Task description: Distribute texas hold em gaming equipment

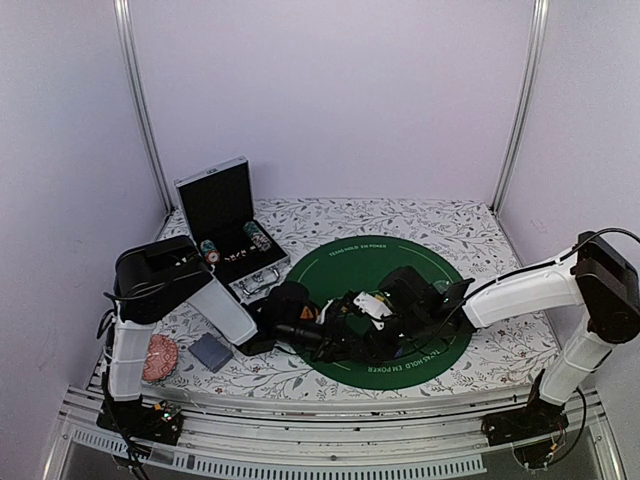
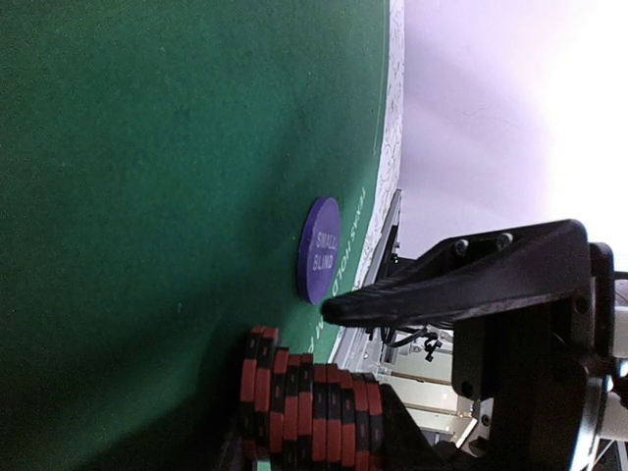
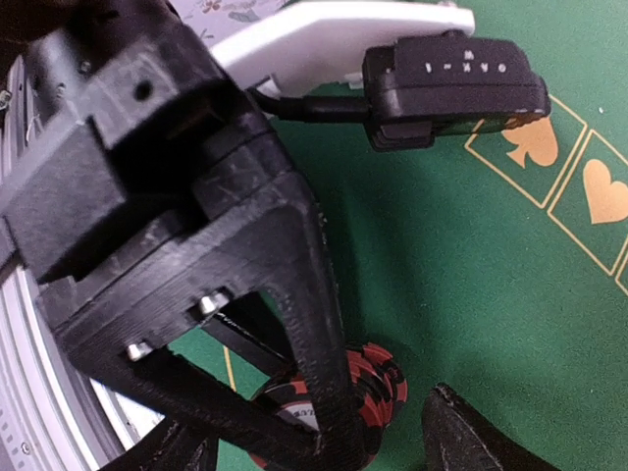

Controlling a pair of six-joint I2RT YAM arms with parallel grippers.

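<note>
A stack of red and black chips (image 2: 309, 412) is in my left gripper (image 1: 350, 347), whose fingers are shut on it over the green mat (image 1: 345, 260). My right gripper (image 1: 380, 346) is close to the left one, on its right. Its fingers (image 3: 471, 437) are apart, one on each side of the chips in the right wrist view; whether they touch the stack I cannot tell. The purple small blind disc (image 2: 319, 250) lies flat on the mat beside the chips. From above, the arms mostly hide the stack and disc.
An open chip case (image 1: 215, 205) holding chips stands at the back left. A red round stack (image 1: 160, 357) and a dark blue box (image 1: 210, 352) lie left of the mat. The mat's far part is clear.
</note>
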